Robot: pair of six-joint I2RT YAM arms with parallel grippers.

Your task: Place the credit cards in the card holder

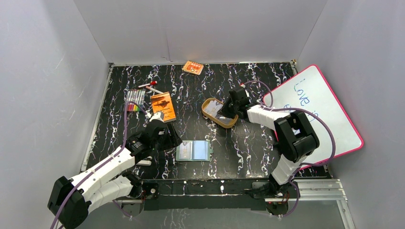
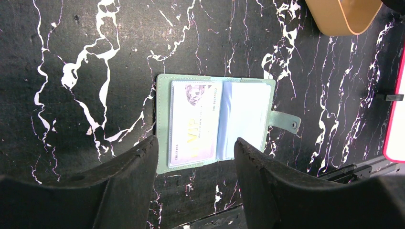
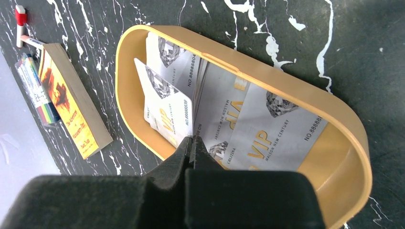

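Observation:
Several grey-white VIP credit cards (image 3: 282, 129) lie in a tan oval tray (image 3: 363, 167). One card (image 3: 165, 102) stands tilted up over the others, its lower corner pinched at the tips of my right gripper, which is shut. From above, the right gripper (image 1: 222, 113) reaches into the tray (image 1: 231, 125). The pale green card holder (image 2: 163, 119) lies spread open on the table, a VIP card (image 2: 193, 124) in its left half and a whitish sleeve (image 2: 248, 109) on its right. Over its near edge my left gripper is open and empty.
An orange book (image 1: 163, 106) and a pack of coloured pens (image 1: 135, 99) lie at the left. A small orange box (image 1: 193, 67) sits at the back. The whiteboard (image 1: 317, 119) leans at the right. Bare table separates tray and holder.

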